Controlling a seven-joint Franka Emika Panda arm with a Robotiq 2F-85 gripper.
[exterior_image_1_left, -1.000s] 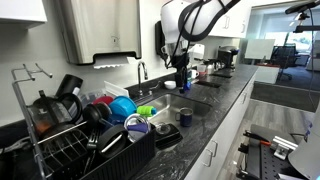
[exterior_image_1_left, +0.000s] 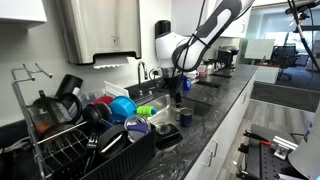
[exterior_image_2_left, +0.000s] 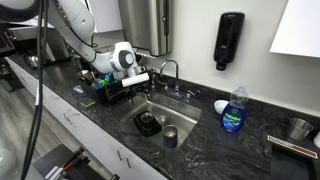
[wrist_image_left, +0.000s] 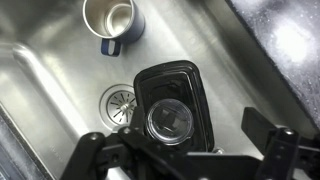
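In the wrist view my gripper is open above a sink, its dark fingers wide apart with nothing held between them. Below lies a black rectangular container (wrist_image_left: 163, 78) with a round clear piece (wrist_image_left: 170, 121) on or in it; which of the two cannot be told. A metal mug with a blue handle (wrist_image_left: 111, 46) stands beyond it, clear of the fingers. Exterior view 2 shows the same container (exterior_image_2_left: 147, 123) and mug (exterior_image_2_left: 170, 136) inside the sink (exterior_image_2_left: 190, 112). The container's near end is partly hidden by the gripper.
A drain (wrist_image_left: 118, 103) lies beside the container. Along the back are a faucet (exterior_image_2_left: 176, 74) and a blue soap bottle (exterior_image_2_left: 234, 112). A crowded dish rack (exterior_image_1_left: 72, 125) borders the sink, with colourful dishes near it. Dark counter right of the sink is mostly free in exterior view 2.
In exterior view 1 the arm has come down toward the sink and shifted left. The mug and the dish rack have stayed in place.
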